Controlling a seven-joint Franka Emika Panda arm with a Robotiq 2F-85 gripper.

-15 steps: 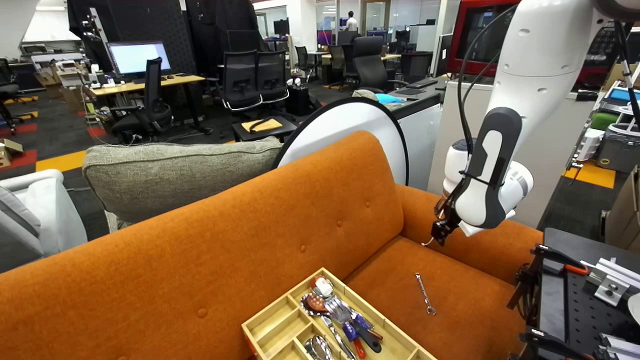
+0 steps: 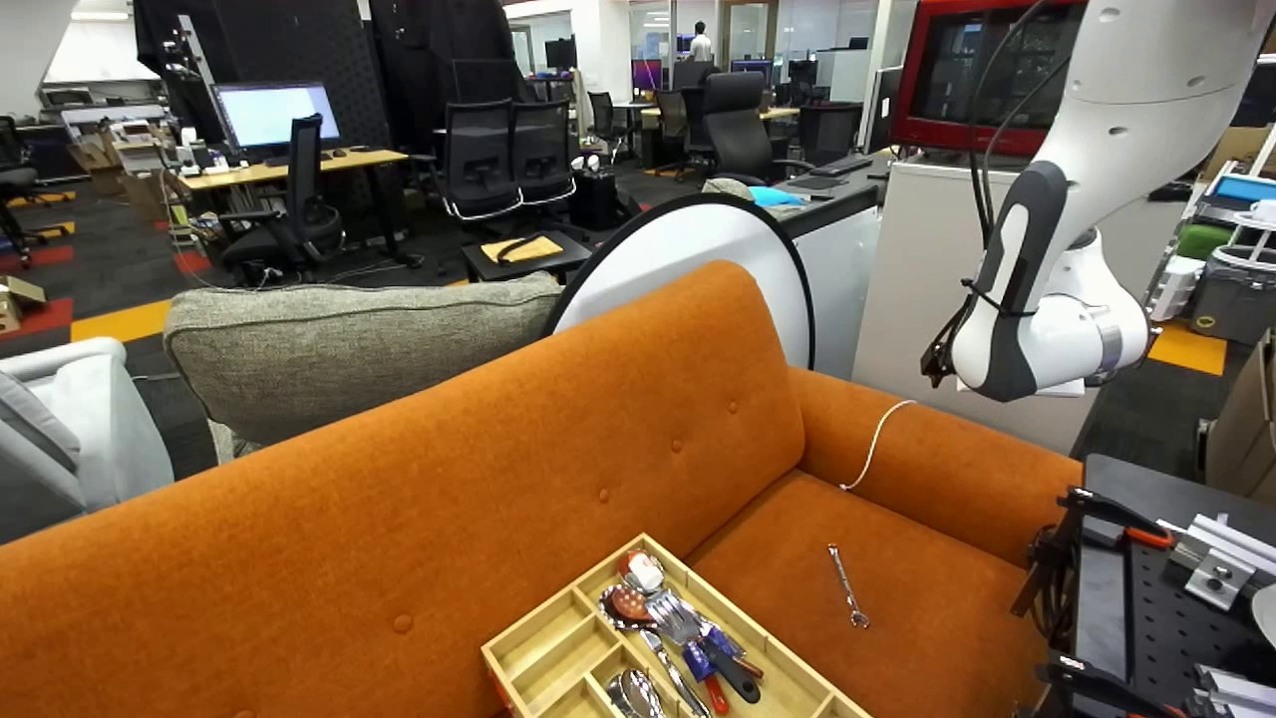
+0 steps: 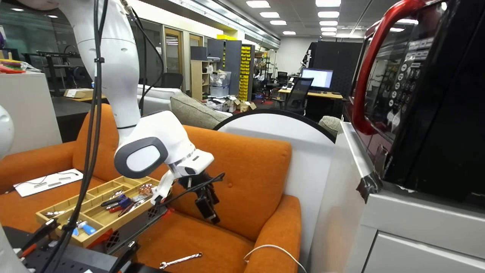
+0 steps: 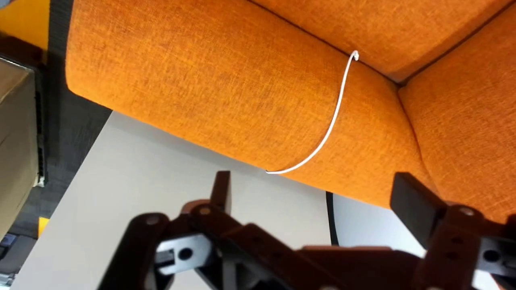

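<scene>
In the wrist view my gripper stands open, its two dark fingers wide apart and nothing between them. Beyond them a thin white cord (image 4: 333,118) curves over the orange sofa's armrest, clear of the fingers. Exterior view 1 has the gripper (image 2: 939,359) raised above that armrest (image 2: 957,467). A silver wrench (image 2: 846,586) lies alone on the seat cushion. To its left is a wooden tray (image 2: 544,604), with utensils such as a fork and spoons in its compartments. From the other side, the gripper (image 3: 207,204) appears in front of the sofa back.
A grey cabinet (image 4: 159,193) stands just outside the armrest, and a red-framed microwave (image 3: 363,91) sits on a cabinet. Clamps and metal parts rest on the dark table (image 2: 1107,610) at the right. Around the wrench, the seat is mostly clear.
The arm has moved up and to the right in exterior view 1, away from the seat. More of the white cord shows on the armrest. Wrench and tray have stayed put.
</scene>
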